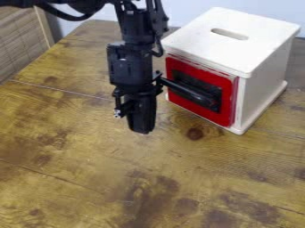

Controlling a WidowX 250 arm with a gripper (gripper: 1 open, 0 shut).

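A white wooden box [256, 53] stands at the right of the table, its front framed in red [215, 116] around a dark door with a black bar handle [191, 89]. My gripper [141, 120] hangs just left of the box's front, pointing down over bare table, shut, with nothing visible between its fingers.
The wooden table [95, 178] is clear in front and to the left. A woven panel [20, 40] stands at the back left edge, and a pale wall runs behind.
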